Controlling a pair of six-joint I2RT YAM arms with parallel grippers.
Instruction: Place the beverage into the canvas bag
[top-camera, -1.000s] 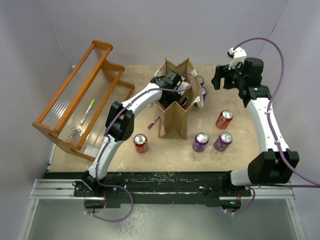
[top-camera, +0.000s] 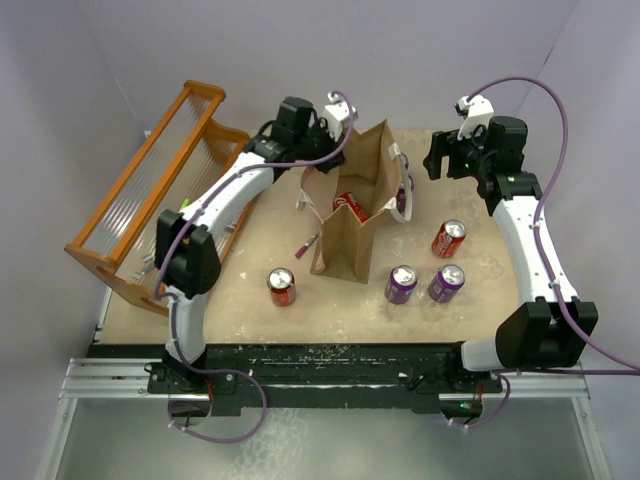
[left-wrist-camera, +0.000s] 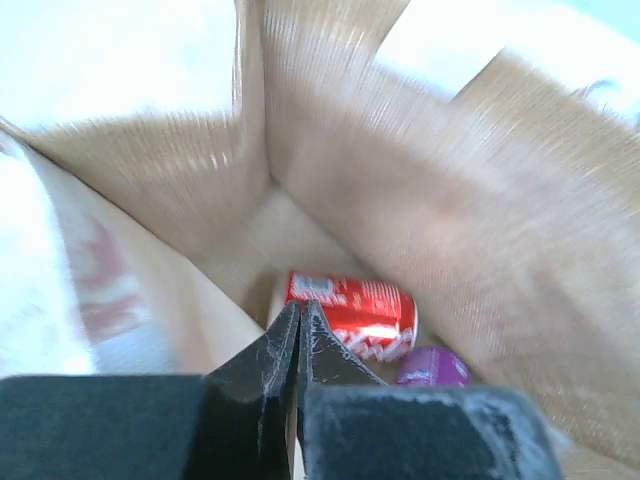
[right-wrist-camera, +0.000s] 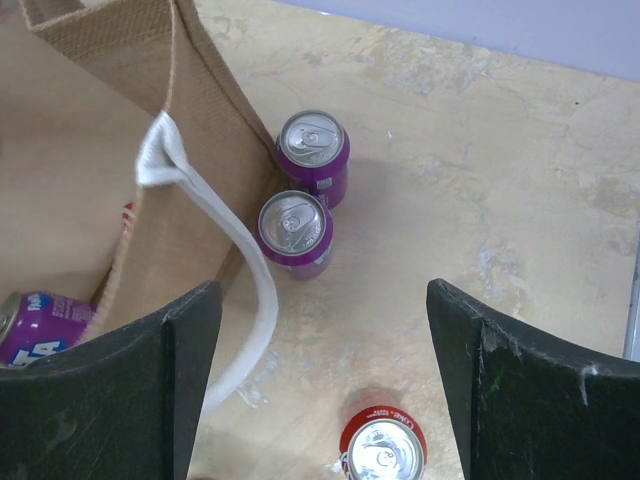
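Observation:
The canvas bag (top-camera: 345, 245) stands open mid-table; inside lie a red can (top-camera: 350, 205) and, in the left wrist view, a purple can (left-wrist-camera: 430, 368) beside it. My left gripper is shut, nothing between its fingers, above the bag's left rim. My right gripper is open and empty, over the table right of the bag. Outside stand red cans (top-camera: 281, 287) (top-camera: 448, 239) and purple cans (top-camera: 400, 285) (top-camera: 446, 285) at the front and right, with two more purple cans (right-wrist-camera: 312, 150) (right-wrist-camera: 295, 238) against the bag's side.
A wooden rack (top-camera: 110, 258) stands on the left. A small pink marker (top-camera: 305, 245) lies left of the bag. The table is clear at the front centre and between the right-hand cans.
My left gripper has risen out of the bag toward the upper left, exposing the red can inside. The right arm has not moved.

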